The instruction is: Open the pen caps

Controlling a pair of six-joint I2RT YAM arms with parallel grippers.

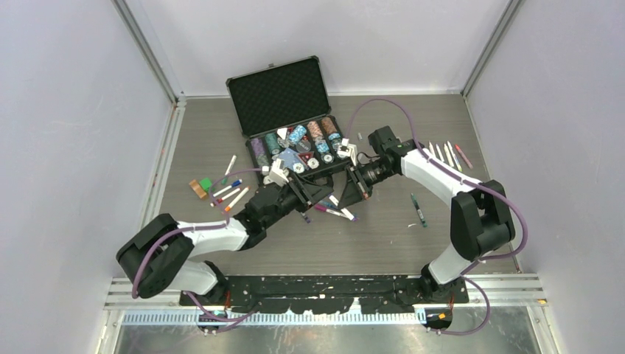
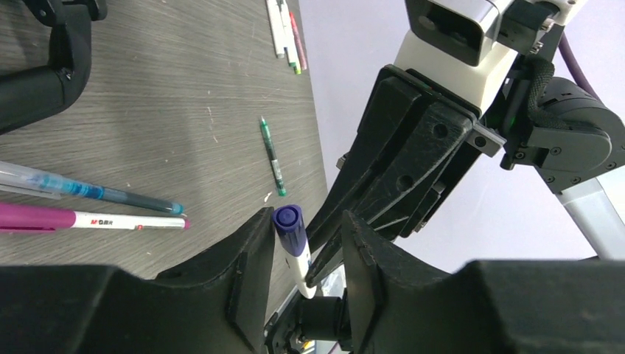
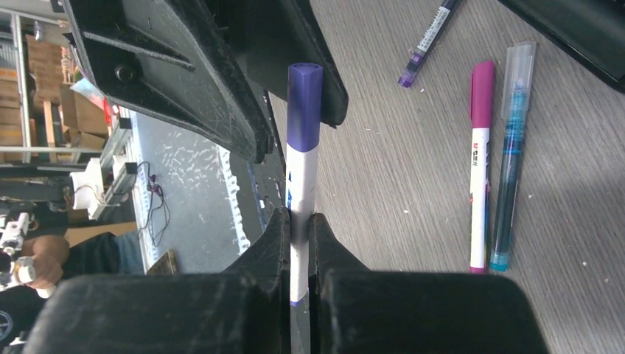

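A white pen with a purple cap [image 3: 302,110] stands upright in my right gripper, which is shut on its white barrel. My left gripper has its fingers either side of the capped end, which appears between them in the left wrist view; in the right wrist view they are just behind and left of the cap, and whether they touch it is unclear. The two grippers meet over the middle of the table, in front of the case.
A magenta pen [image 3: 480,192] and a blue pen [image 3: 512,169] lie below, near a purple pen [image 3: 427,40]. A green pen [image 2: 271,155] lies to the right. An open chip case [image 1: 276,99] stands at the back; more pens lie at both sides.
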